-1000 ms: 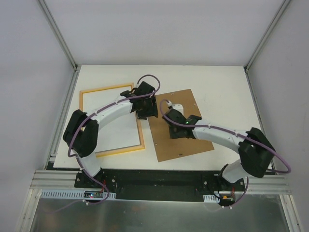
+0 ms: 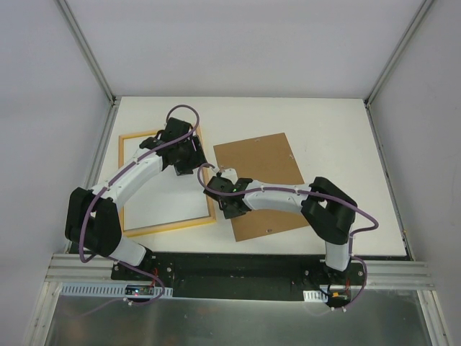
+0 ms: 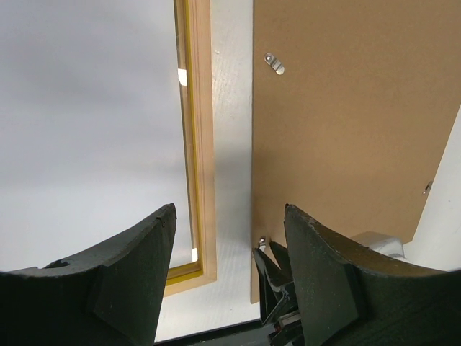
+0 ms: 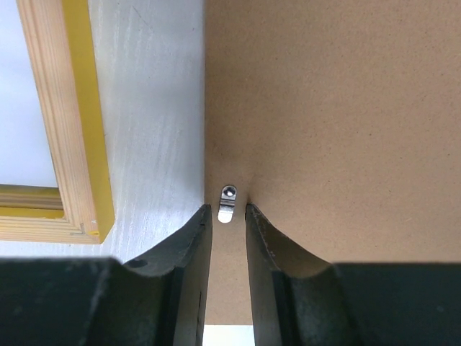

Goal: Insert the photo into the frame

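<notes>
The wooden frame [image 2: 166,225] lies at the left with a white sheet [image 2: 162,198] inside. Right of it is the brown backing board [image 2: 266,162] with small metal clips [image 3: 274,63]. My left gripper [image 2: 191,158] hangs over the frame's upper right, open, fingers empty. My right gripper [image 2: 227,205] is low at the board's left edge; in the right wrist view its fingertips [image 4: 257,225] flank a metal clip [image 4: 226,205], part open, with the clip showing between them.
The white table [image 2: 338,144] is clear at the back and right. Both arms reach in from the front corners.
Both grippers have moved left, the right one also down to the board's left edge.
</notes>
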